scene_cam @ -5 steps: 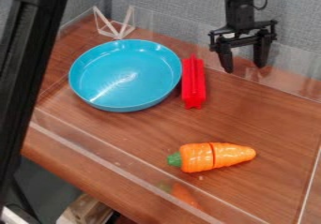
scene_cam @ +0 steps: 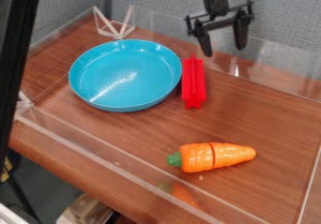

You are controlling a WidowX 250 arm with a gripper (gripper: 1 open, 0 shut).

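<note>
My black gripper (scene_cam: 223,40) hangs at the top right, above the back of the table, its two fingers spread open with nothing between them. A blue plate (scene_cam: 124,74) sits on the wooden table at the left. A red bar-shaped object (scene_cam: 193,82) lies just right of the plate, below the gripper. A cut orange toy carrot (scene_cam: 223,156) with a green top lies at the front middle.
A clear low wall (scene_cam: 267,73) runs along the table's edges. A white wire frame (scene_cam: 113,26) stands at the back left. A dark post (scene_cam: 13,40) fills the left edge. The table's right middle is bare.
My gripper has risen and moved left, from low behind the red object's right side to higher up. The objects on the table have not moved.
</note>
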